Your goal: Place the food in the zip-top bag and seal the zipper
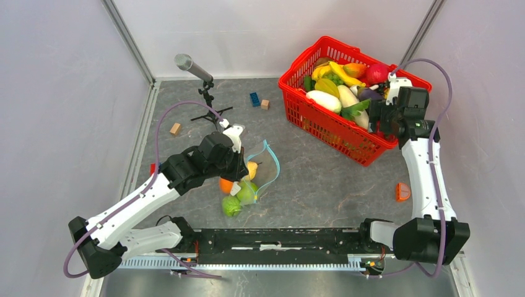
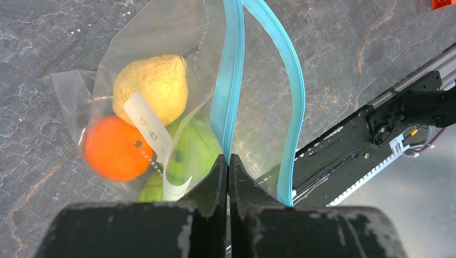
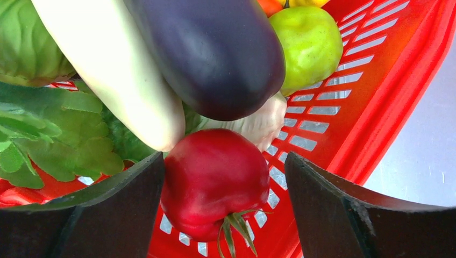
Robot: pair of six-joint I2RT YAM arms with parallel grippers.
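The clear zip top bag (image 2: 161, 27) lies with its blue zipper mouth (image 2: 293, 91) spread apart. In it I see a yellow pear (image 2: 153, 86), an orange (image 2: 115, 150) and something green (image 2: 196, 145), partly covered by a white label. My left gripper is shut on the bag's edge by one zipper strip. Over the red basket (image 1: 322, 133), my right gripper is open. A red tomato (image 3: 215, 180) with a green stem appears between its spread fingers; whether they touch it I cannot tell.
An eggplant (image 3: 215, 54), a long white vegetable (image 3: 113, 70) and leafy greens crowd the tomato, and the basket wall (image 3: 371, 118) rises close by. A microphone on a stand (image 1: 201, 71) and small blocks occupy the back left. Bare table lies between bag and basket.
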